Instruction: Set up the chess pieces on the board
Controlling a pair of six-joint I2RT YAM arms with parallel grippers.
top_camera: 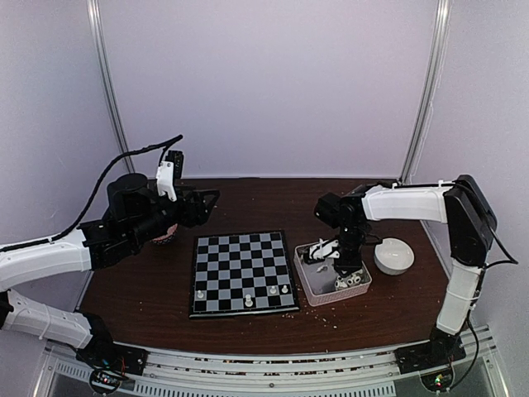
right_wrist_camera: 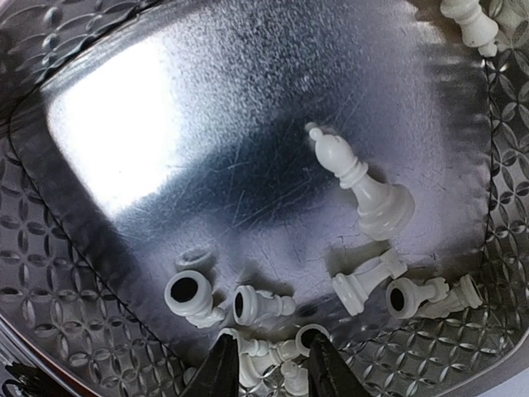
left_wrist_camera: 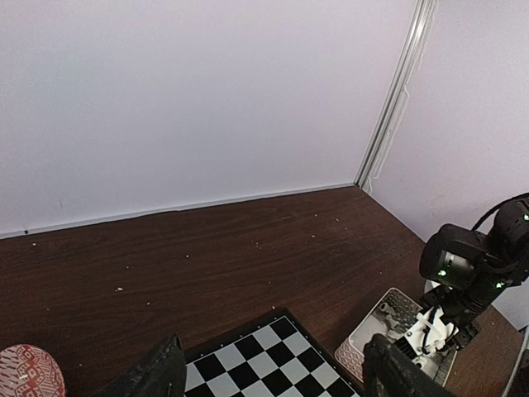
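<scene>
The chessboard (top_camera: 240, 265) carries several white pieces along its near rows. My right gripper is down inside the plastic box (top_camera: 321, 294), its fingertips over a cluster of white pieces at the bottom of the right wrist view, partly open; whether anything is between them is unclear. A white bishop (right_wrist_camera: 376, 211) lies on its side mid-box, and several other pieces lie tipped along the lower edge. My left gripper (top_camera: 202, 203) hangs in the air above the left of the table, its fingers apart at the bottom of the left wrist view.
A white bowl (top_camera: 393, 255) stands right of the box. A red patterned object (left_wrist_camera: 29, 372) is at the left, partly hidden by the left arm in the top view. The back of the table is clear.
</scene>
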